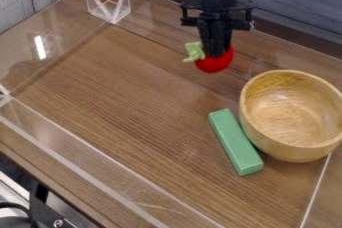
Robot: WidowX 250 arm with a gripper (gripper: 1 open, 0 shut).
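The black arm reaches down from the top centre, its gripper (pixel 214 44) over a red round object (pixel 217 62) with a pale green part (pixel 194 52) on its left side. The fingertips are at or just above the red object and partly merge with it, so whether anything is between them is hard to see; the gripper looks shut.
A tan bowl (pixel 290 112) sits at the right, with a green block (pixel 234 142) beside it at lower left. A clear V-shaped holder (pixel 110 2) stands at the back left. The left and front of the wooden table are clear.
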